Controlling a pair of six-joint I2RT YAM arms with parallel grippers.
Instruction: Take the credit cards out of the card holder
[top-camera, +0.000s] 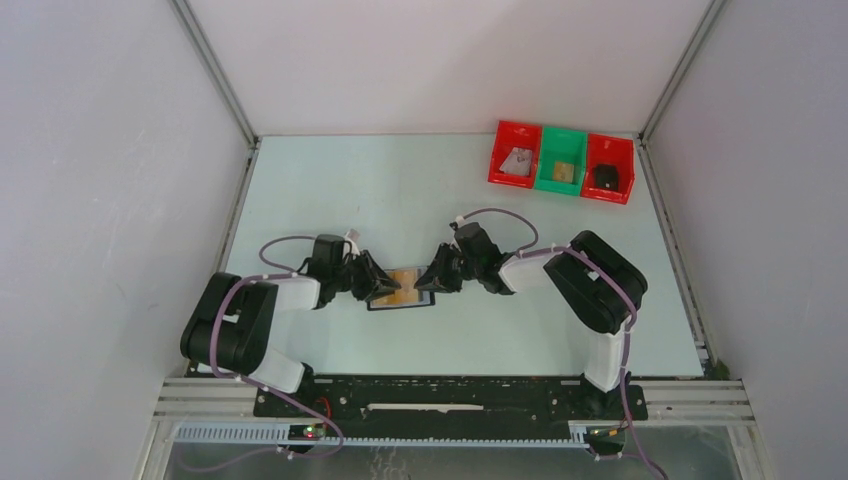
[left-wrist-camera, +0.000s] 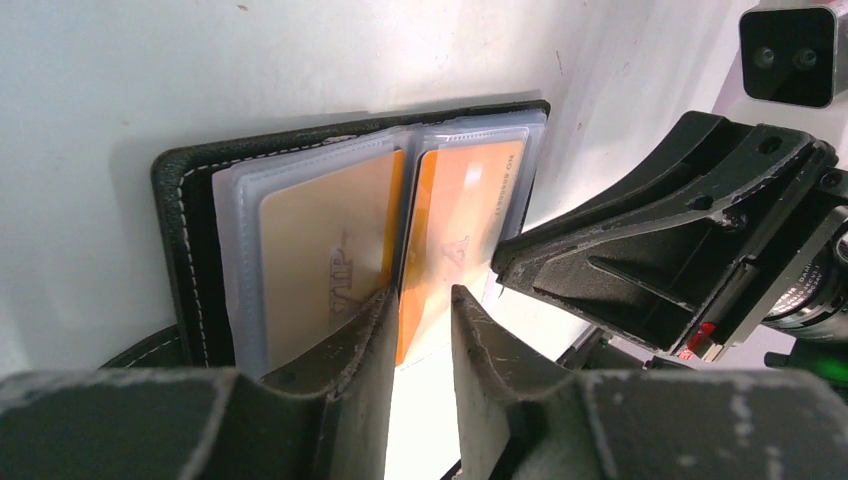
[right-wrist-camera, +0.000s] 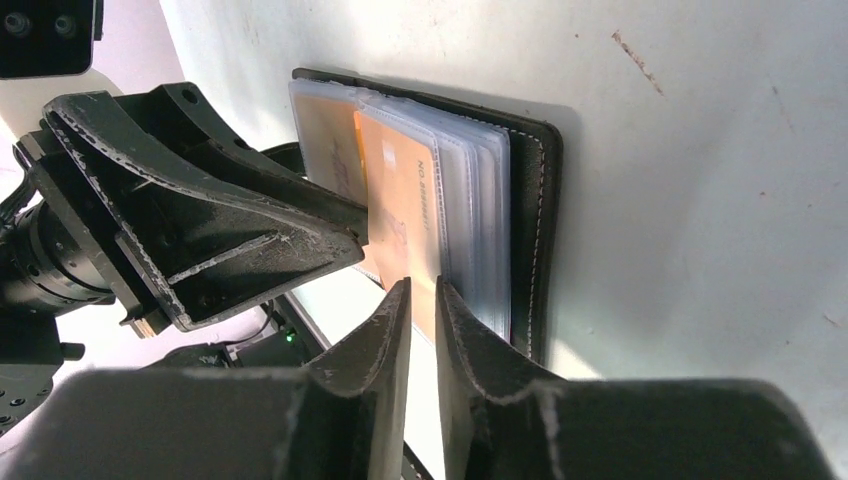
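The open black card holder (left-wrist-camera: 195, 260) lies between my grippers, its clear sleeves holding orange and tan cards (left-wrist-camera: 460, 220), as both wrist views show. My left gripper has its fingertips over the middle fold, at the edge of an orange card, slightly parted. My right gripper has its fingertips at the lower edge of the orange card beside the stacked sleeves (right-wrist-camera: 480, 210), with a narrow gap between them. Whether anything is pinched in either is unclear.
At the back right of the table stand red (top-camera: 515, 135), green (top-camera: 560, 145) and red (top-camera: 610, 150) bins with small items inside. The table around the holder is otherwise clear.
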